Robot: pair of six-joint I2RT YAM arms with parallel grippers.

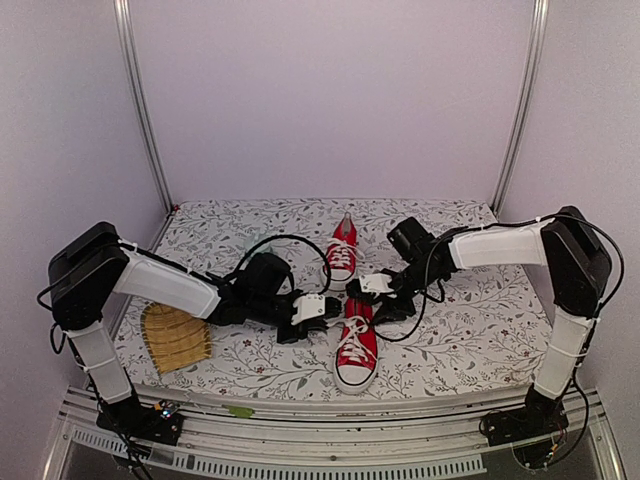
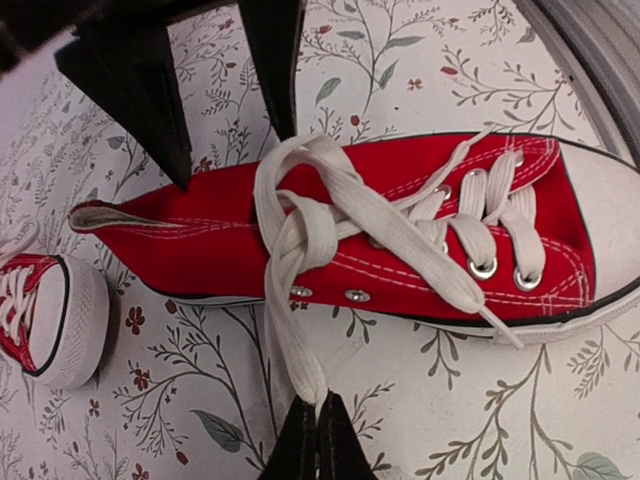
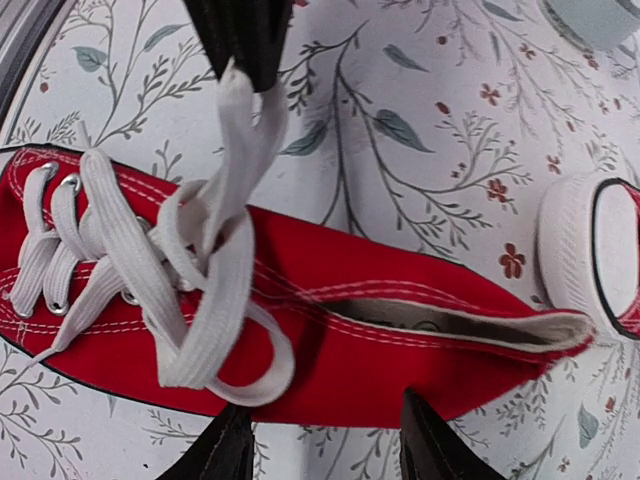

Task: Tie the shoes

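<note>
The nearer red shoe (image 1: 353, 362) stands toe toward the front edge, with its white laces (image 2: 460, 230) threaded and partly knotted over the tongue. A pulled-out lace strand (image 2: 290, 335) runs from the crossing to my left gripper, which is shut on it at the shoe's left side. Over the heel half, my right gripper hangs with its fingers (image 3: 228, 440) spread and nothing between them. A wide lace loop (image 2: 315, 150) lies close to one of its fingertips in the left wrist view; whether they touch is unclear.
Behind it, the second red shoe (image 1: 341, 258) stands with its toe close to the near shoe's heel. A woven tan mat (image 1: 176, 336) lies at the left. The flowered table (image 1: 470, 340) is clear on the right.
</note>
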